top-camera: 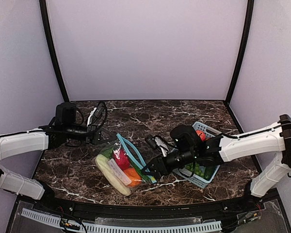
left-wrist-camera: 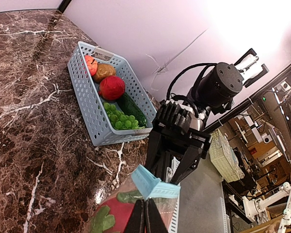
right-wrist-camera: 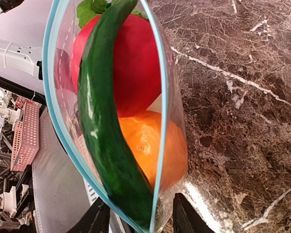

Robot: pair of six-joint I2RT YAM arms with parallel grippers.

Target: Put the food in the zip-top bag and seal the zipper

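The clear zip top bag with a blue zipper rim holds a long pale vegetable, something red and something orange. In the right wrist view, a green cucumber-like vegetable, a red item and an orange one sit inside its gaping mouth. My left gripper is shut on the bag's upper corner, at the blue rim. Around the opposite, lower rim corner stands my right gripper, its fingers apart on either side of the zipper end. Whether they touch the bag I cannot tell.
A light blue basket with green grapes, a red fruit and other produce stands on the right, partly under the right arm. The dark marble table is clear behind the bag.
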